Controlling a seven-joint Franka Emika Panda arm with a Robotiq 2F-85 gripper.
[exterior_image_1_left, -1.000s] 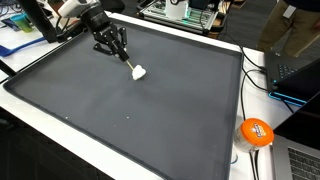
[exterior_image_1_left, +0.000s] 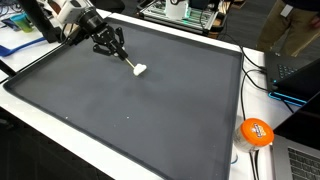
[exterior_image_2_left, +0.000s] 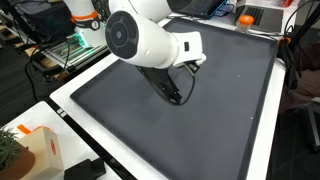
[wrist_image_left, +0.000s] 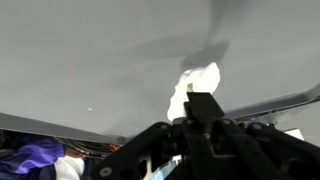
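Observation:
In exterior view 1 a brush-like tool (exterior_image_1_left: 139, 69), with a white head and a thin light handle, slants down from my gripper (exterior_image_1_left: 125, 57). The gripper is shut on the handle's upper end, and the white head is at or just above the dark grey table (exterior_image_1_left: 180, 110). From the wrist, the white head (wrist_image_left: 193, 84) shows beyond the fingers of my gripper, over grey surface. In exterior view 2 my gripper (exterior_image_2_left: 176, 97) hangs low over the table; the tool is hidden there.
An orange-topped container (exterior_image_1_left: 254, 134) stands on the white border at the right. Laptops (exterior_image_1_left: 296, 85) lie beyond that edge. Most of the tabletop is bare. Dark and purple items (wrist_image_left: 35, 155) lie past the table's edge in the wrist view.
The white head moved slightly up in exterior view 1. My gripper shifted only slightly and stays shut on the handle.

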